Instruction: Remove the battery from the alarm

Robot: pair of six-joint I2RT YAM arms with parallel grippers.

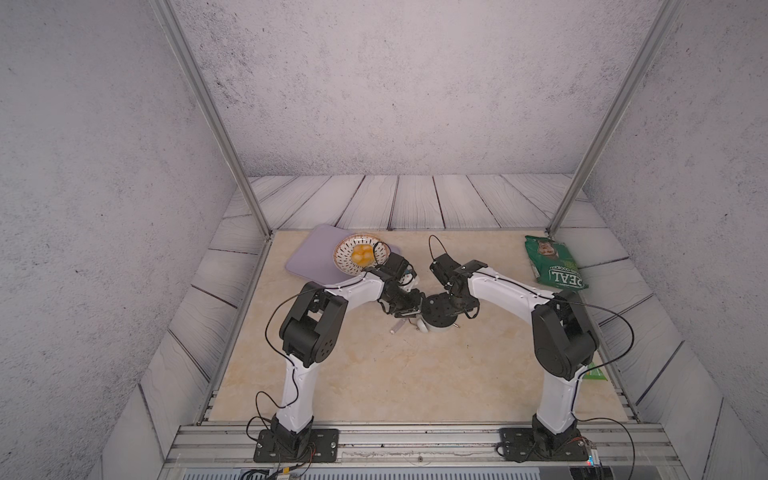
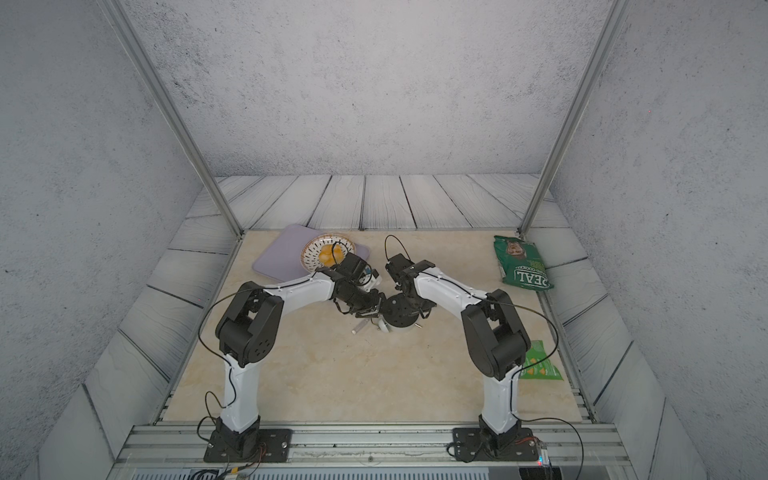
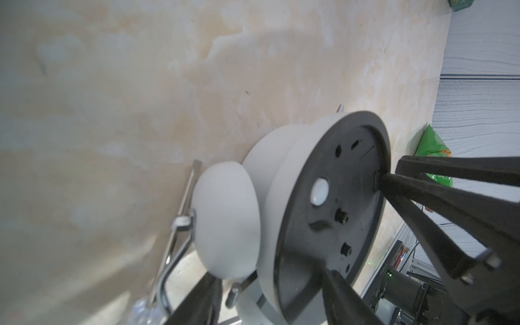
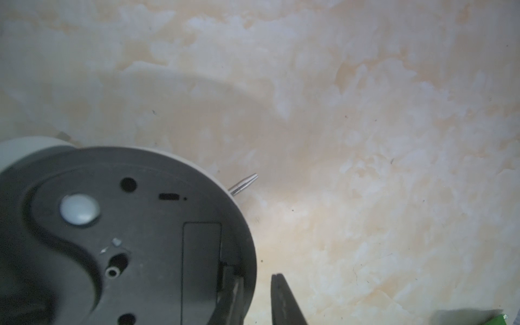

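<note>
The alarm clock lies face down mid-table, its black back (image 3: 330, 243) showing holes, knobs and a rectangular battery cover (image 4: 197, 260). A white bell (image 3: 224, 216) is on its left. My left gripper (image 1: 411, 310) is at that side; its fingers are blurred at the bottom of the left wrist view, apparently shut on the clock. My right gripper is part open over the cover's right end, one fingertip at the latch, the other beyond the rim.
A bowl of orange items (image 1: 352, 248) on a purple mat (image 1: 308, 252) stands at back left, a green bag (image 1: 552, 260) at back right, a green packet (image 2: 540, 368) at right. The front table is clear.
</note>
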